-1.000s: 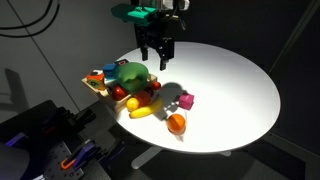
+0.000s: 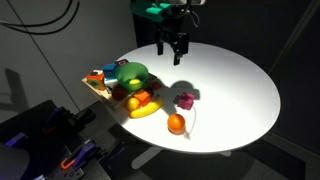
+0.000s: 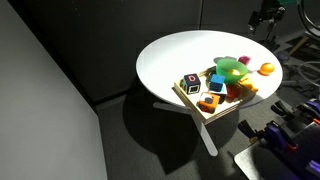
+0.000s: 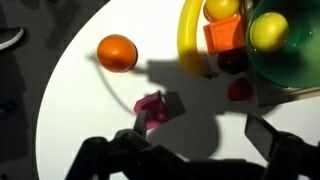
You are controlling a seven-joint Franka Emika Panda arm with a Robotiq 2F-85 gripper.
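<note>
Above the white round table, my gripper [image 2: 168,56] hangs open, pointing down, with nothing between its fingers. In the wrist view the gripper has its dark fingers wide apart. A magenta block [image 4: 153,107] lies on the bare tabletop, close to the left finger in that view. An orange fruit [image 4: 117,53] rests farther out, and a yellow banana [image 4: 191,40] lies nearer the tray. The green bowl [image 2: 131,72] stands in the wooden tray with a yellow fruit [image 4: 269,31] in it.
Along the table's edge the tray [image 3: 219,114] holds several toy blocks, among them a blue block [image 3: 217,84] and a dark patterned cube [image 3: 190,84]. A small red fruit [image 4: 240,89] lies by the tray. Much of the tabletop [image 2: 230,80] is clear.
My gripper has shifted slightly right in exterior view 1 since about a second ago, its fingers still apart. The objects on the table look unmoved.
</note>
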